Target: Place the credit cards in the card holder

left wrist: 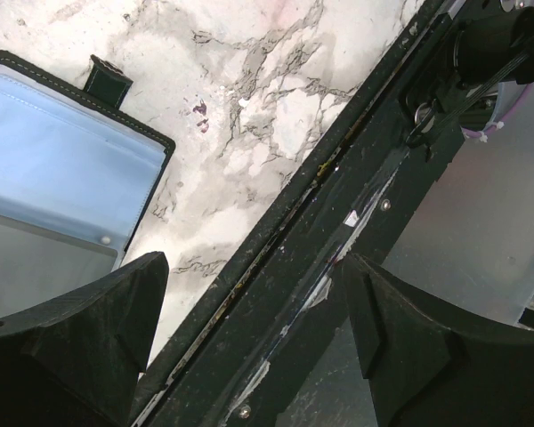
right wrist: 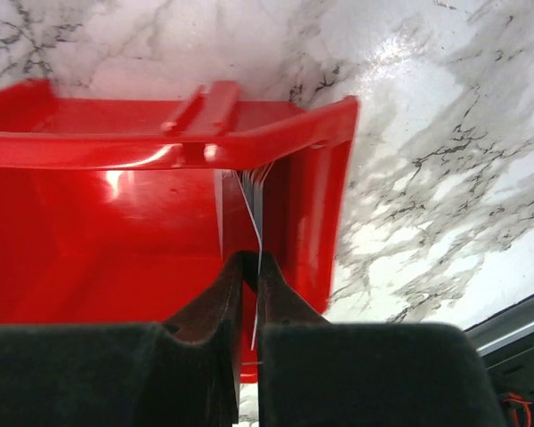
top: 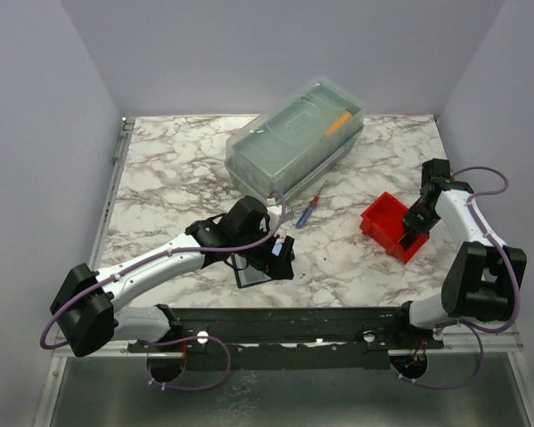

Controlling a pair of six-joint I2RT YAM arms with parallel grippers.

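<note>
The credit cards (right wrist: 257, 204) stand on edge as a thin stack at the right end of the red bin (right wrist: 321, 222). In the right wrist view, my right gripper is shut on a card, whose thin edge shows between the fingertips; how many cards are pinched is hard to tell. From above, the right gripper (top: 409, 233) reaches into the bin. The card holder (left wrist: 71, 147) lies unfolded on the marble top, its clear blue-tinted sleeves facing up. My left gripper hangs open and empty to the right of it.
A lidded clear plastic box (top: 294, 138) sits at the back middle. The screwdriver (top: 309, 210) rests between that box and the bin. A black rail (left wrist: 249, 258) runs along the table's front edge. Marble is bare between holder and bin.
</note>
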